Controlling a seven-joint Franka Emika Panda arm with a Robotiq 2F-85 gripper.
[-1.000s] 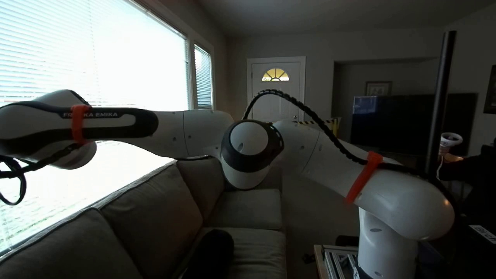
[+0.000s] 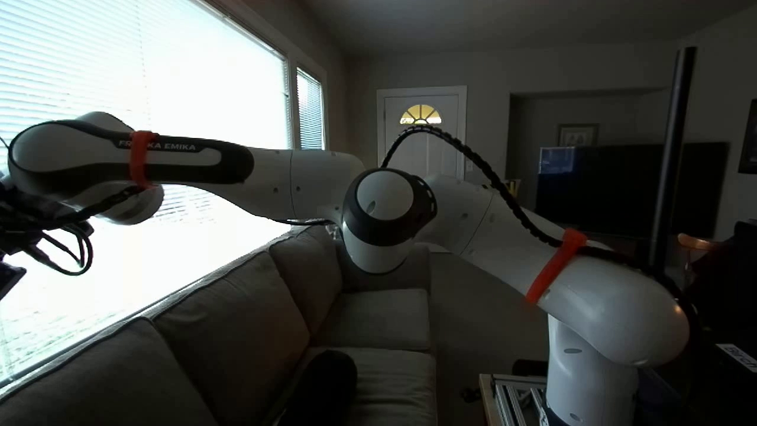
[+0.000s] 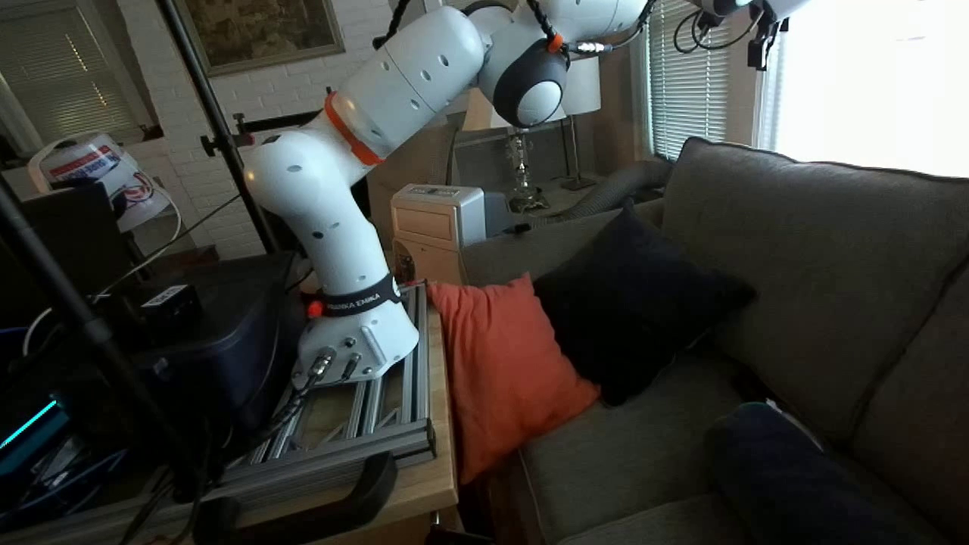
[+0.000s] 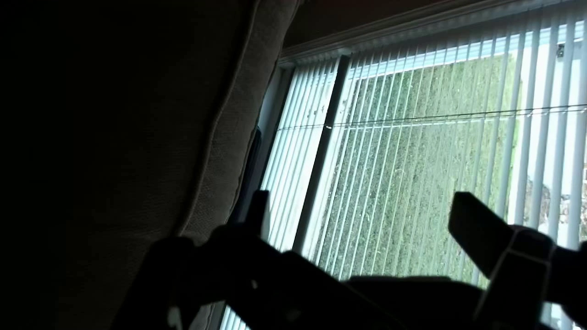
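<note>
My gripper is open in the wrist view, its two dark fingers standing far apart with nothing between them. Past the fingers are the window blinds [image 4: 418, 165], with grass visible through the slats. A dark couch cushion [image 4: 165, 137] fills the left of that view. At the left edge of exterior view 1 only part of the dark gripper mount shows, in front of the bright window. In exterior view 2 the gripper [image 3: 763, 53] hangs at the top right, above the couch back, small and partly cut off by the frame.
The grey couch [image 2: 383, 312] runs below my arm. On it lie an orange pillow [image 3: 513, 363], a black pillow [image 3: 636, 300] and a dark cushion [image 3: 799, 472]. A black pole [image 2: 672, 156] rises near the arm's base. Lamps stand behind the couch.
My arm has risen and its far end has shifted right in exterior view 1, bringing the dark gripper mount partly into view. The couch and its cushions have stayed put.
</note>
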